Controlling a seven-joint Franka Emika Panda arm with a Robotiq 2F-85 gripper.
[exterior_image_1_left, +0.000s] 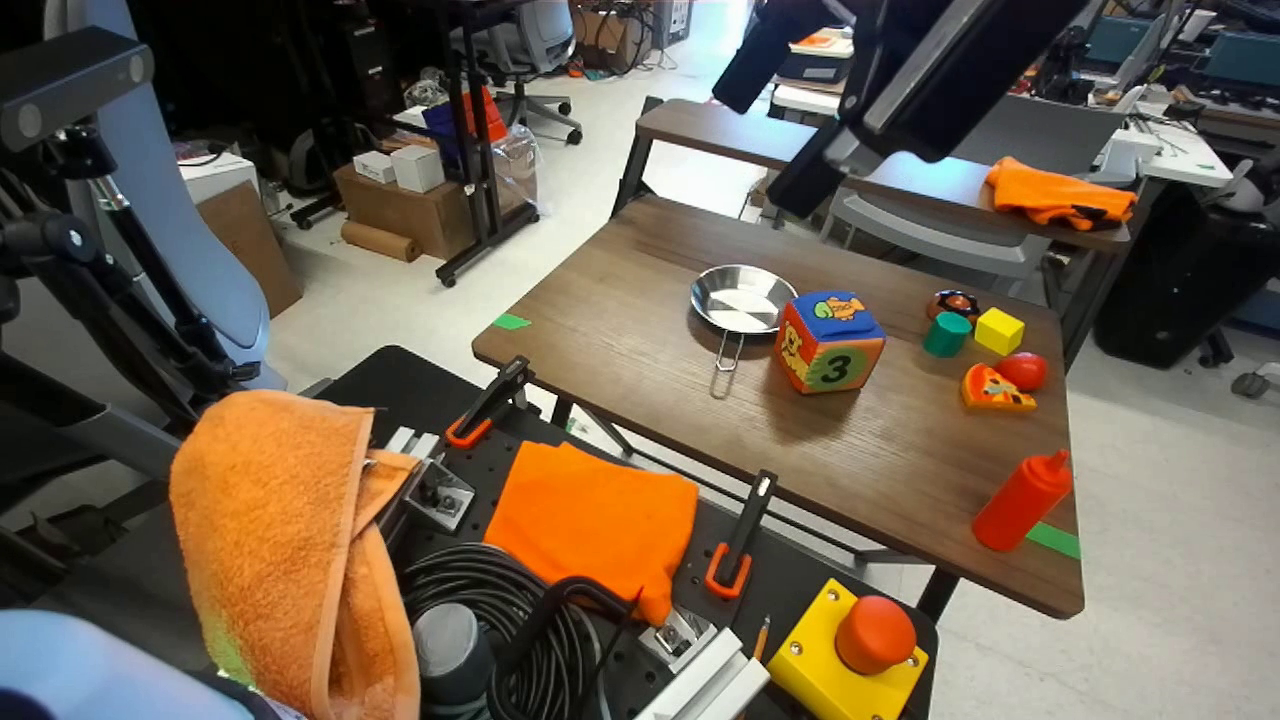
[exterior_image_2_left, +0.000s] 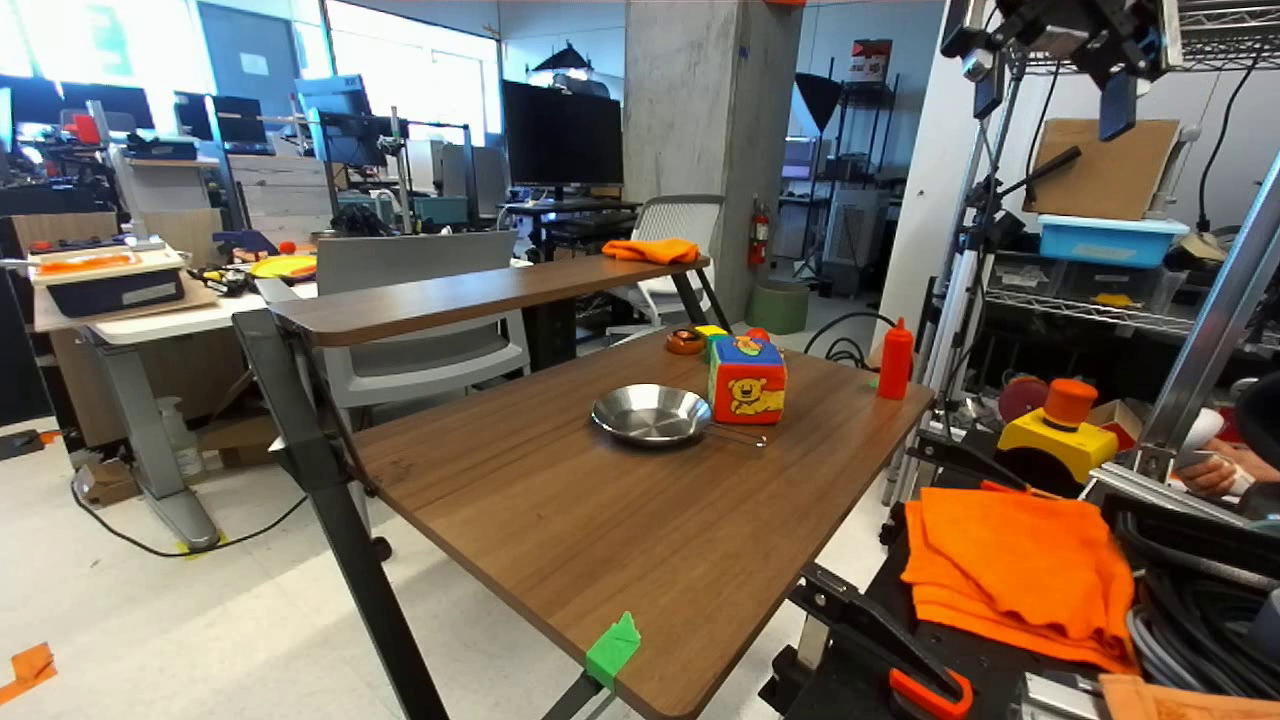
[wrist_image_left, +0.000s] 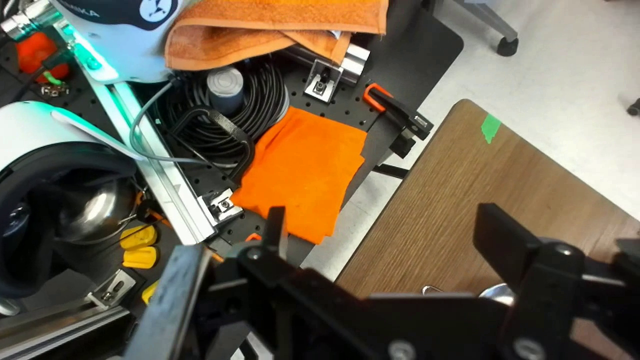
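Observation:
High above the wooden table (exterior_image_1_left: 624, 288), my gripper (exterior_image_1_left: 777, 134) stands open with its fingers apart and nothing between them. In the wrist view, the fingers of the gripper are spread wide over the table's edge. A small steel pan (exterior_image_1_left: 741, 300) sits on the table, its wire handle towards the near edge. Just beside it rests a soft picture cube (exterior_image_1_left: 830, 344) with a blue top and a number 3 on one side. The second exterior view has the pan (exterior_image_2_left: 651, 414) left of the cube (exterior_image_2_left: 746, 382). Only a sliver of the pan (wrist_image_left: 499, 293) shows in the wrist view.
A red bottle (exterior_image_1_left: 1022, 502) stands near the right corner. Behind it are a toy pizza slice (exterior_image_1_left: 996, 390), red ball (exterior_image_1_left: 1023, 371), yellow block (exterior_image_1_left: 998, 331) and green cylinder (exterior_image_1_left: 947, 335). A raised shelf (exterior_image_1_left: 720, 130) borders the back. The table's left half is clear except for the pan.

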